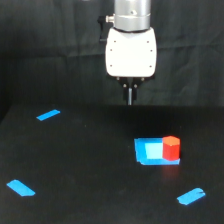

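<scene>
A red cube (171, 148) sits on the right side of a small blue patch (148, 158) with a paler area in its middle, in the right part of the dark table. My white arm reaches in from the top of the camera view. Its gripper (129, 98) hangs above the table, up and to the left of the cube and apart from it. The narrow, dark fingers are too small and dim to show how they stand, and no object can be made out at them.
Blue strips lie on the black surface at the far left (48, 115), near left (20, 188) and near right (191, 196). Open table fills the middle and front. A dark curtain (50, 60) hangs behind.
</scene>
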